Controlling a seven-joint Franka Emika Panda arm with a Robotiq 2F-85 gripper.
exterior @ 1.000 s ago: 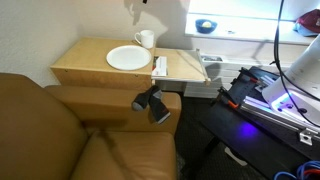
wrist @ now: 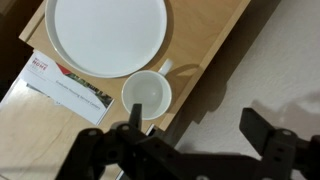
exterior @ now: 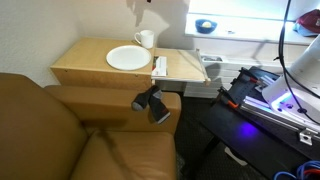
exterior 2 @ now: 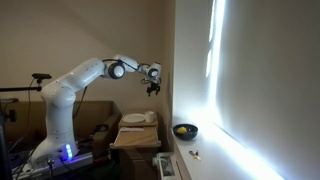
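Observation:
A white mug [exterior: 146,39] stands upright on the wooden cabinet top, just behind a round white plate [exterior: 129,57]. Seen from above in the wrist view, the mug [wrist: 147,93] has its handle pointing up and right, close to the plate [wrist: 107,30]. My gripper is open, its fingers far apart with nothing between them; the mug lies toward the left finger's side, below it. In exterior view 2 the gripper [exterior 2: 152,90] hangs high above the cabinet. Only a dark tip of it shows at the top edge of exterior view 1.
A white printed card [wrist: 65,88] lies beside the plate and mug. A brown sofa [exterior: 120,150] with dark cloth on it fronts the cabinet. A bowl [exterior 2: 185,131] rests on the window sill. Past the cabinet's edge is a wall.
The dark gripper tip at the top edge of exterior view 1 was more visible a second ago and shows only slightly now. Mug and plate have not moved.

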